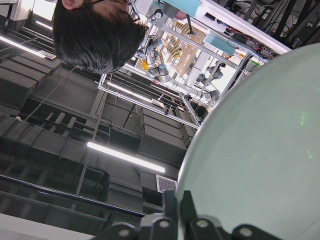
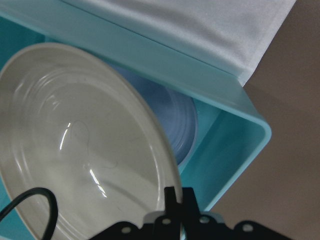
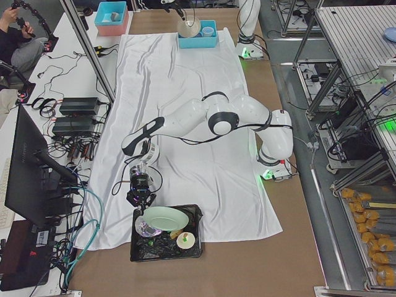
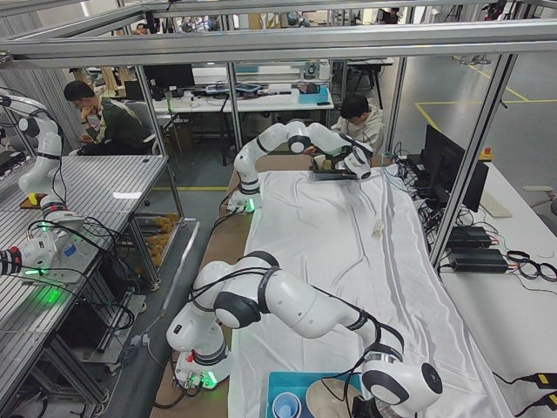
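A pale green oval plate (image 3: 164, 218) is tilted over the black tray (image 3: 158, 250) at the near end of the cloth. My left gripper is shut on its rim. In the tray are a crumpled silver disc, a yellowish piece and a small cream round container (image 3: 185, 241). At the far end, a cream round plate (image 2: 80, 140) hangs over the blue bin (image 2: 235, 150), with my right gripper shut on its rim. A blue round dish (image 2: 175, 120) lies in the bin beneath it, beside a light cup (image 3: 208, 31).
The white cloth (image 3: 173, 74) is mostly clear between bin and tray. A monitor (image 3: 28, 167), cables and dark boxes crowd the side desk at left. A blue-and-pink container (image 3: 111, 28) sits at back left.
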